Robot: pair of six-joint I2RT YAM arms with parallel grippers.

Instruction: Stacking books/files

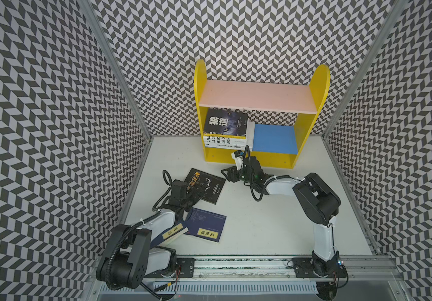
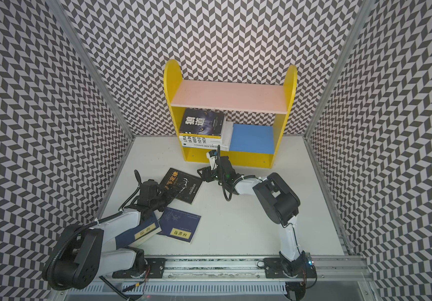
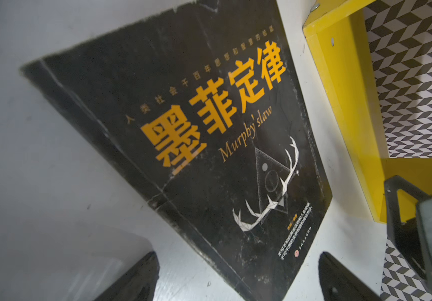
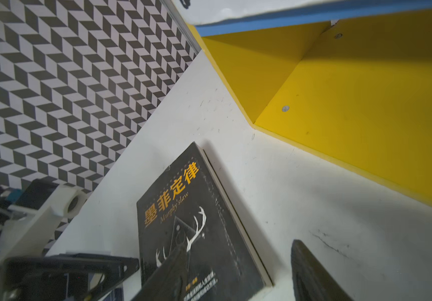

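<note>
A black book titled Murphy's law (image 3: 216,125) lies flat on the white table, front cover up. My left gripper hovers over it, its fingers wide apart with nothing between them. From the right, my right gripper reaches toward the book's shelf-side edge, its fingers apart and no book gripped. Two navy books lie nearer the front: one flat (image 1: 207,224), the other (image 1: 168,233) partly covered by the left arm. On the shelf's left side sits a stack topped by a dark book with an eye on it (image 1: 226,122).
The yellow bookshelf (image 1: 271,159) stands at the back, with a pink top board (image 1: 258,95) and a blue shelf board (image 1: 275,138) bare on its right half. The table's right part is clear. Both grippers are close together over the black book.
</note>
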